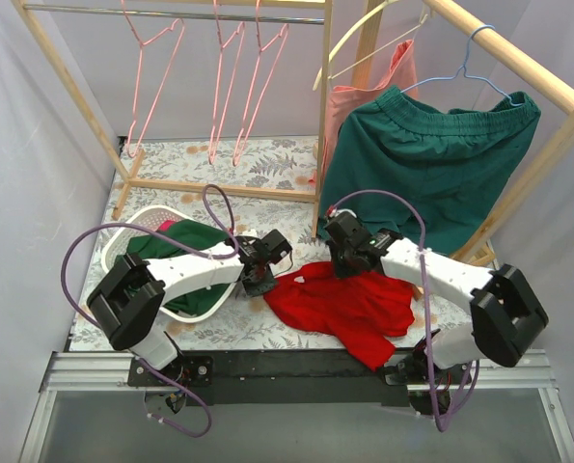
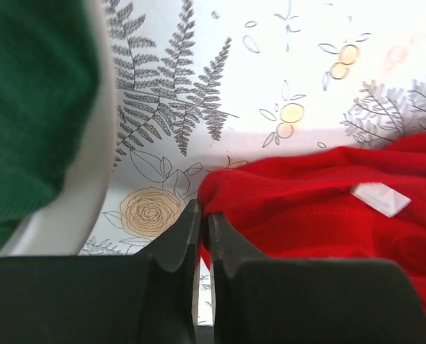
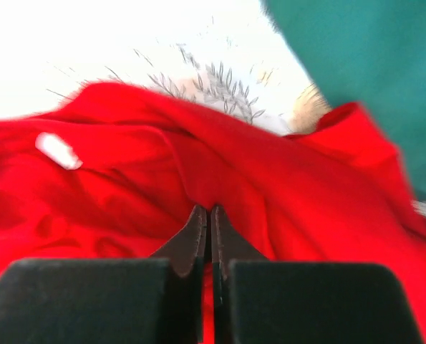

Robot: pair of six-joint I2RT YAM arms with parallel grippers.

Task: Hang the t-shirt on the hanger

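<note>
The red t-shirt [image 1: 359,313] lies crumpled on the floral sheet in front of the right arm, with a small white tag [image 2: 381,198] near its upper edge. My left gripper is shut on the shirt's left edge, beside the basket. Over the middle of the shirt, my right gripper is shut on a fold of the red cloth [image 3: 127,186]. Pink hangers [image 1: 226,87] hang empty from the metal rod at the back left, away from both grippers.
A white basket [image 1: 113,251] with a dark green garment stands under the left arm. Green shorts [image 1: 426,169] on a blue hanger [image 1: 465,72] hang close behind the right arm. The wooden rack [image 1: 224,189] stands at the back.
</note>
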